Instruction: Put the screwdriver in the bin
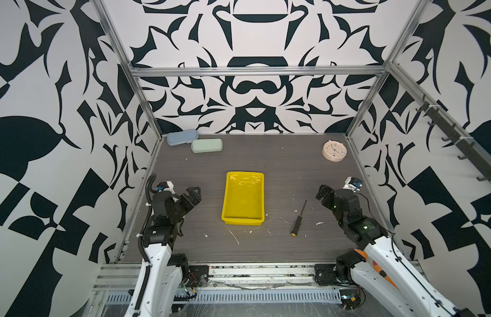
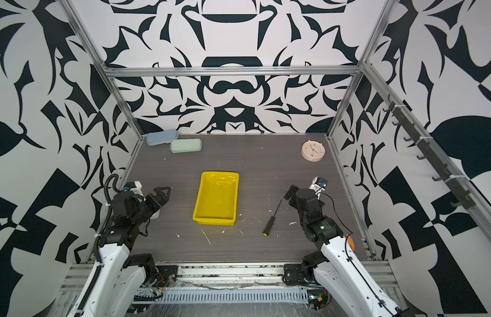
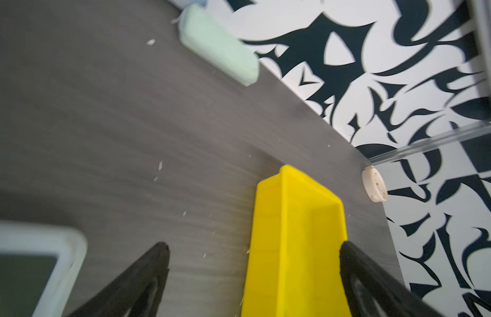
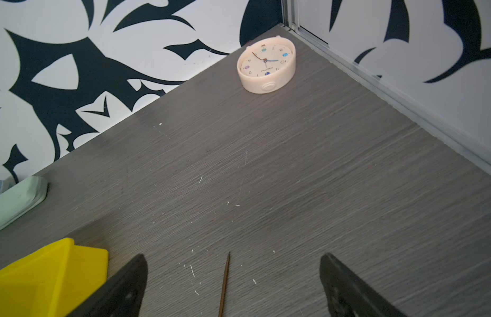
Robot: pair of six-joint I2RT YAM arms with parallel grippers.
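The screwdriver point(image 1: 296, 225) lies on the table to the right of the yellow bin point(image 1: 244, 220), its dark handle toward the front edge and its thin shaft pointing back. Only the shaft point(image 4: 224, 285) shows in the right wrist view, low between the fingers but well beyond them. My right gripper point(image 2: 291, 193) hovers to the right of the screwdriver, open and empty. On the bin's other side, my left gripper point(image 1: 195, 195) is held apart from it; its fingers point(image 3: 134, 282) are spread wide with nothing between them. The bin looks empty.
A blue case point(image 1: 182, 137) and a green case point(image 1: 207, 145) rest at the back left. The pink clock point(image 1: 334, 151) stands at the back right. A white-framed object point(image 3: 71, 248) is near the left gripper. Small scraps dot the table; its back middle is free.
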